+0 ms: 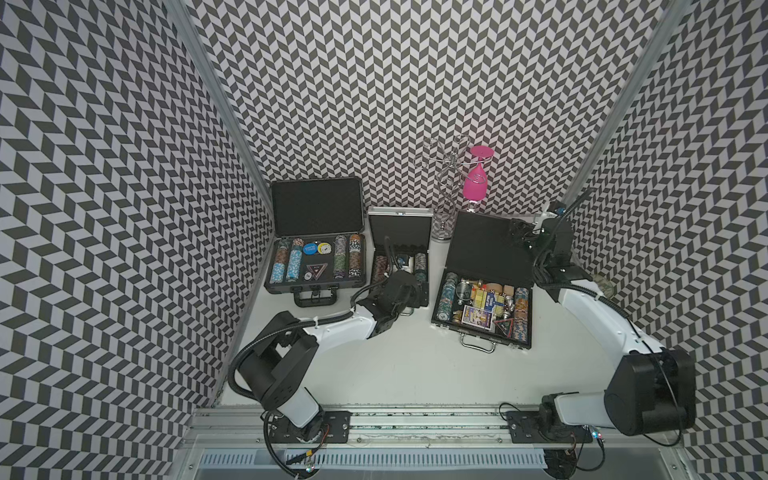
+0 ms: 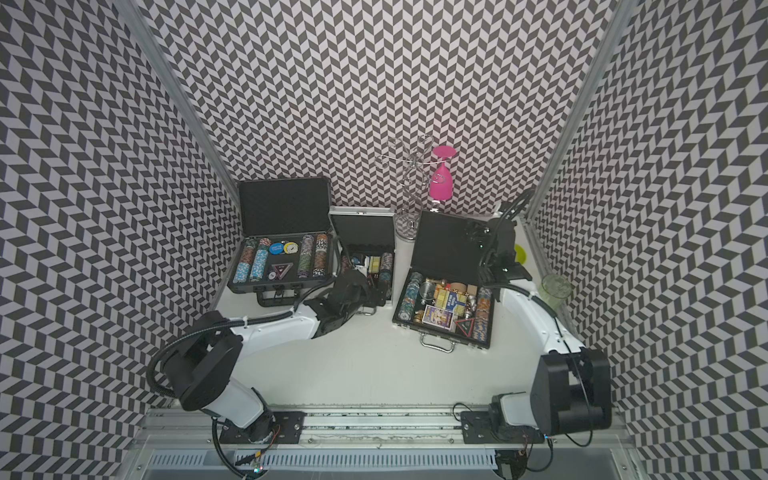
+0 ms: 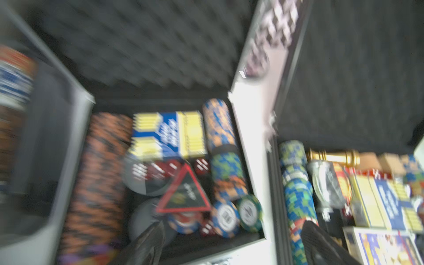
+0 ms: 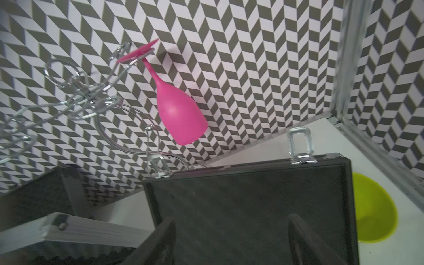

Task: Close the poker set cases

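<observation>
Three poker cases stand open: a black one [image 1: 317, 206] at left, a small silver one [image 1: 400, 228] in the middle, a large one [image 1: 484, 248] at right. My left gripper hangs over the middle case's chips and dice, open with nothing between its fingers; that wrist view is blurred. My right gripper is raised at the right case's upright lid [image 4: 247, 198], facing its inner side; its fingers are apart, with no grip on the lid visible.
A wire rack with a pink glass [image 1: 476, 180] stands at the back. A yellow bowl [image 4: 375, 207] and a pale green glass [image 2: 555, 289] sit right of the right case. The front of the table is clear.
</observation>
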